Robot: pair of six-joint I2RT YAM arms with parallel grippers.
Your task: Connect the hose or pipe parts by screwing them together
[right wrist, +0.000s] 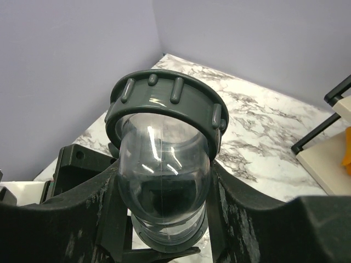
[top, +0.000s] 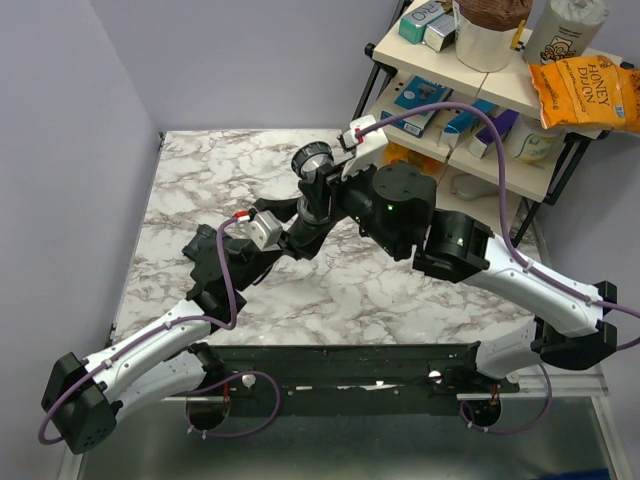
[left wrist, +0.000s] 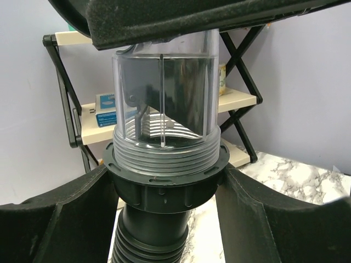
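Observation:
In the top view, my two grippers meet over the marble table. My left gripper is shut around a black ribbed hose end (left wrist: 153, 238) with its collar; a clear threaded connector (left wrist: 164, 93) stands upright in that collar. Above it, my right gripper is shut on a clear tube section (right wrist: 159, 159) topped by a dark ridged ring (right wrist: 153, 96). The two held pieces are stacked in line. Whether their threads are engaged cannot be told.
A folding shelf (top: 485, 80) with boxes, a roll and an orange bag stands at the back right. The marble table (top: 230, 160) is mostly clear, with grey walls at the left and back.

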